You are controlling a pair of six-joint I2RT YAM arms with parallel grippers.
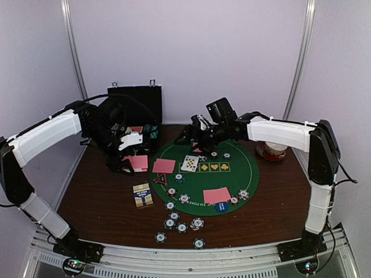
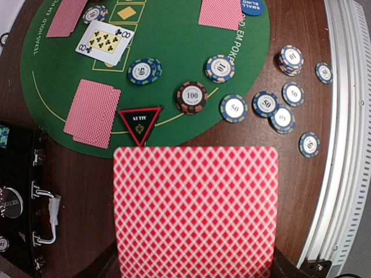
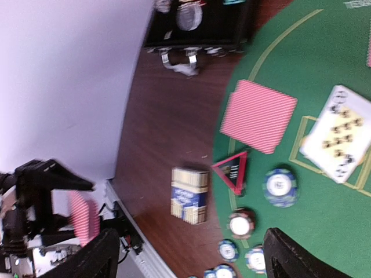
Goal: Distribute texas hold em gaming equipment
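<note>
My left gripper (image 1: 128, 168) is shut on a deck of red-patterned cards (image 2: 196, 214), held to the left of the green poker mat (image 1: 249, 168). In the top view my right gripper (image 1: 188, 139) hovers above the mat's far side, open and empty. An eight of clubs (image 2: 105, 42) lies face up at the left end of the printed card row. Face-down card pairs rest on the mat: one at the left (image 1: 163, 166), one near the front (image 1: 216, 196), and one at the far side (image 2: 66, 16). The all-in triangle (image 2: 140, 123) sits by the left pair.
Several chips (image 1: 174, 216) lie around the mat's front edge and on the wood before it. A card box (image 1: 142, 195) stands left of the mat. Behind is the open black case (image 1: 137, 101); a red-and-white bowl (image 1: 272, 150) sits at the right. The front right wood is clear.
</note>
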